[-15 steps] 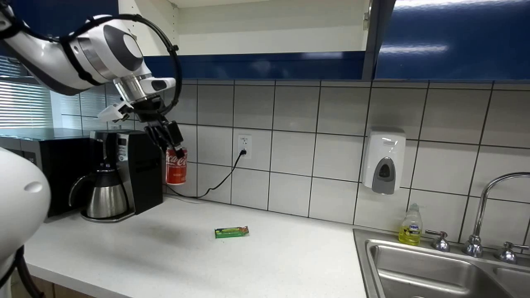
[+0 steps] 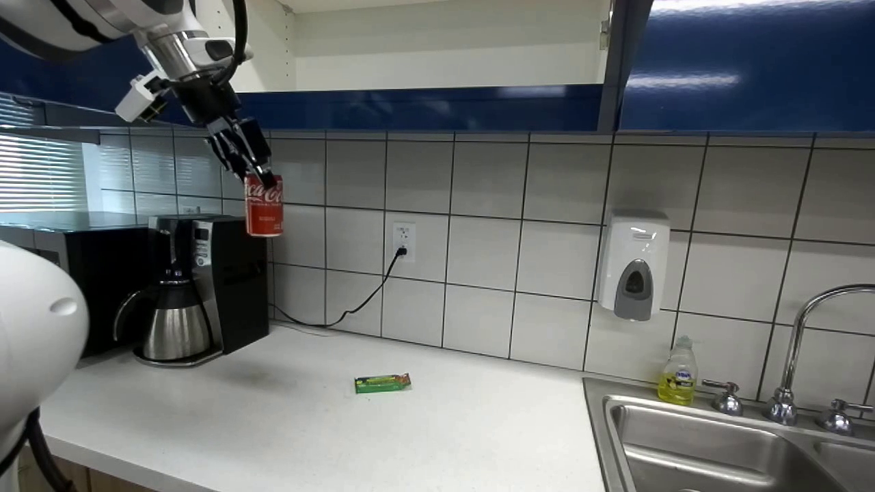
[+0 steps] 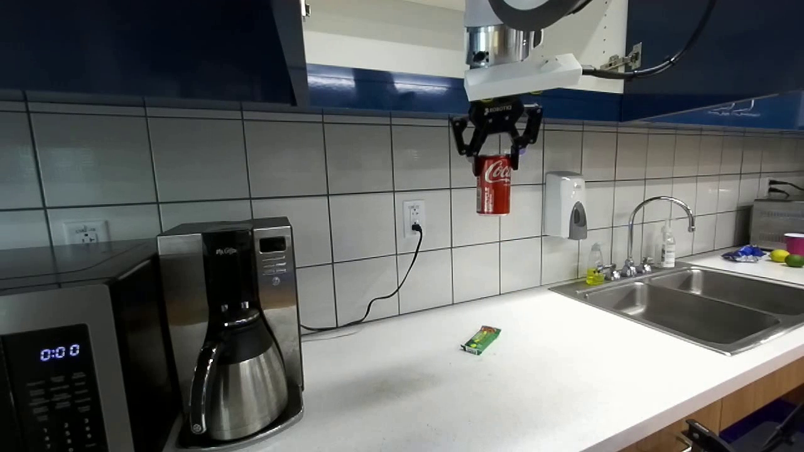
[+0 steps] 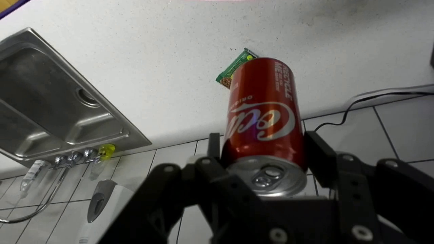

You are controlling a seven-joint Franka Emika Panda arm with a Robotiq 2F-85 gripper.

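A red Coca-Cola can [image 2: 264, 210] hangs upright in the air, well above the counter, with my gripper [image 2: 258, 176] shut on its upper part. From the second exterior view, the black fingers grip the can [image 3: 494, 188] from both sides, just below the open cupboard. In the wrist view the can [image 4: 262, 109] sits between the two fingers, its top with the pull tab towards the camera. A green snack packet [image 2: 382, 383] lies on the white counter [image 2: 312, 434], and the can partly covers it in the wrist view.
An open, empty cupboard shelf [image 2: 451, 57] with a blue lower edge [image 2: 426, 108] is above. The coffee maker [image 2: 230, 270] and microwave [image 3: 68, 339] stand left, the sink [image 2: 697, 443] right, and a soap dispenser [image 2: 636, 262] hangs on the tiles. Much of the counter is clear.
My gripper has risen with the can, moving somewhat left in the first exterior view. The can remains between its fingers, and the green packet has stayed put.
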